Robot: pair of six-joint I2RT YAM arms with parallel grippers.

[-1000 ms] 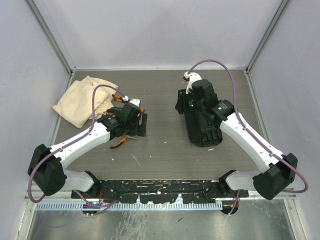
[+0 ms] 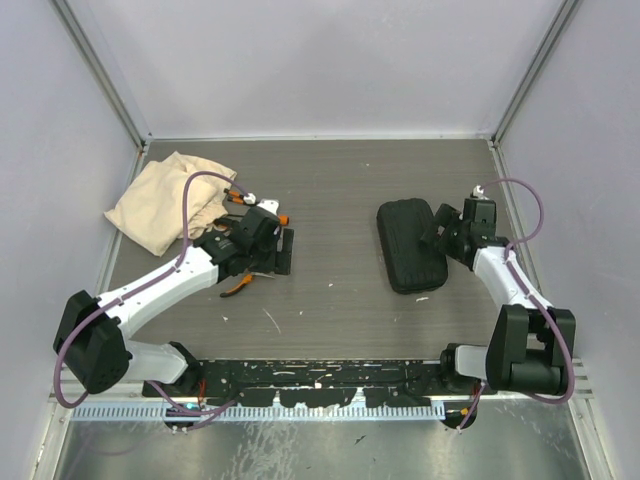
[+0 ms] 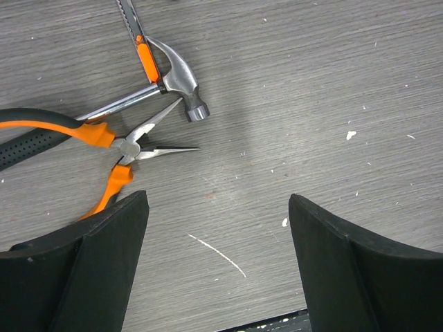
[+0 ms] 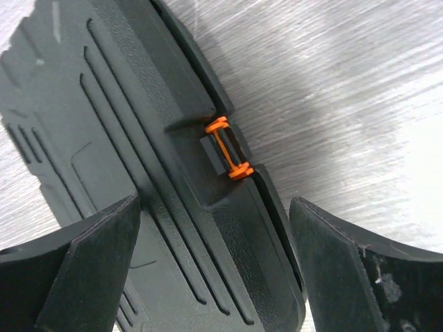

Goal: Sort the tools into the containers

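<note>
A black ribbed toolbox (image 2: pixel 410 245) lies closed on the right half of the table. Its orange-trimmed latch (image 4: pixel 228 149) shows in the right wrist view, between the fingers of my open right gripper, which hovers at the box's right side. On the left lie orange-and-black pliers (image 3: pixel 129 147) with jaws spread, a claw hammer (image 3: pixel 181 76) and a utility knife (image 3: pixel 142 52). My left gripper hangs above the table near these tools, its fingers apart with only bare tabletop showing between them. The left arm hides part of the tools from above.
A crumpled beige cloth (image 2: pixel 165 200) lies at the back left, close to the tools. Bare grey tabletop (image 2: pixel 330 230) stretches between the tools and the box. White walls enclose the sides and back.
My right gripper has swung rightward from above the box's back left and come down to its right side. The left arm looks unmoved, and the box has stayed in place.
</note>
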